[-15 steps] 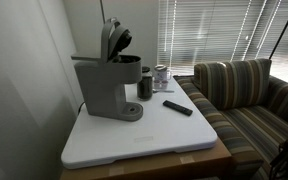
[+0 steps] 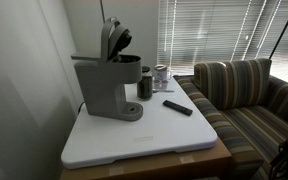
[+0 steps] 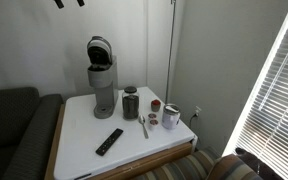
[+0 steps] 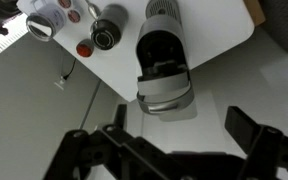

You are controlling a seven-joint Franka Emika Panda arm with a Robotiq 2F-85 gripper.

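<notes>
A grey coffee maker (image 2: 106, 90) stands on the white table with its top lid raised; the lid is also up in the second exterior view, where the coffee maker (image 3: 102, 82) is at the back left. My gripper is open in the wrist view, one finger on each side and nothing held. Between and beyond those fingers, the coffee maker (image 4: 164, 65) appears from above. At the top edge of the second exterior view, my gripper's (image 3: 70, 4) two tips hang well above and left of the coffee maker.
On the white table (image 3: 79, 130) are a dark canister (image 3: 131, 104), a pale metallic mug (image 3: 171, 117), a small red-topped container (image 3: 155, 105), small round pods (image 3: 152, 118), a utensil (image 3: 143, 128) and a black remote (image 3: 109, 142). The front of the white table is clear in the first exterior view. A striped sofa (image 2: 234, 85) adjoins the white table.
</notes>
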